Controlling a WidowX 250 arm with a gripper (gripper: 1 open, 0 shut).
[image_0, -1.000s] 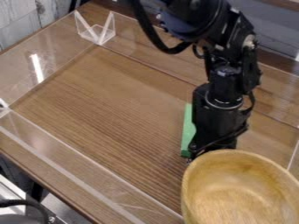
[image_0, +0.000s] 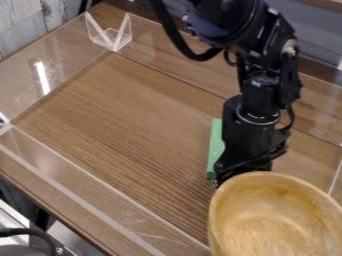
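My gripper (image_0: 230, 172) reaches down at the right of the view, beside a green object (image_0: 215, 140) lying on the wooden table (image_0: 120, 130). A large yellow bowl (image_0: 274, 225) at the lower right hides the lower part of the gripper, so its fingertips and whatever may be between them cannot be made out.
A clear plastic stand (image_0: 110, 32) is at the back left. The middle and left of the table are otherwise bare. Dark cables lie off the table edge at the lower left.
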